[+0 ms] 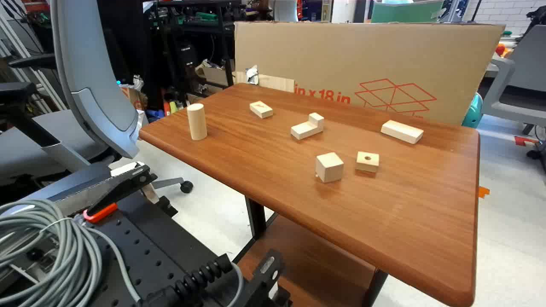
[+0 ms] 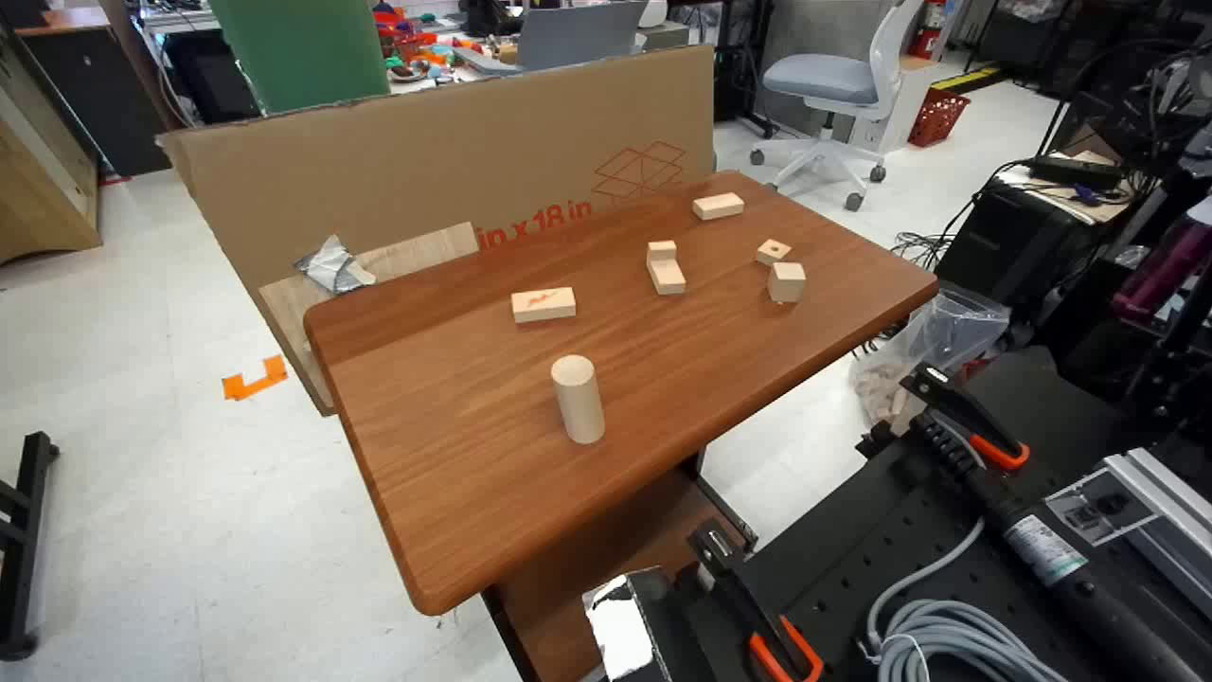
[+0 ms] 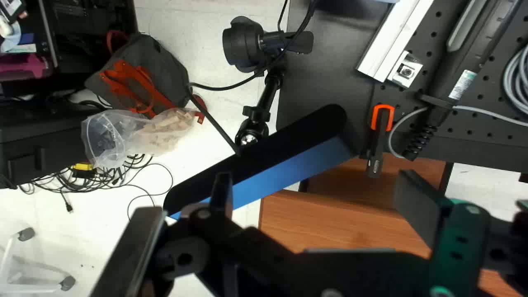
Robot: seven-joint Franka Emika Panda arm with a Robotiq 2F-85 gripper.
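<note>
My gripper is open in the wrist view, with nothing between its wide-apart fingers; neither exterior view shows it. Pale wooden pieces lie apart on the brown table [image 1: 404, 220]. An upright cylinder [image 1: 197, 122] stands near one edge. A flat block with a reddish mark [image 2: 543, 303] lies behind it. Towards the middle is an L-shaped piece [image 1: 308, 126], perhaps two blocks together. A cube [image 1: 329, 167] sits close to a small block with a hole [image 1: 367, 161]. Farther back lies a long block [image 1: 402, 131]. None of these pieces shows in the wrist view.
A cardboard sheet [image 1: 317, 56] walls off the table's far side. At the near side is a black perforated bench [image 2: 835, 591] with clamps and coiled cable [image 2: 966, 642]. In the wrist view, a dark and blue bar [image 3: 292, 168] blocks part of the scene.
</note>
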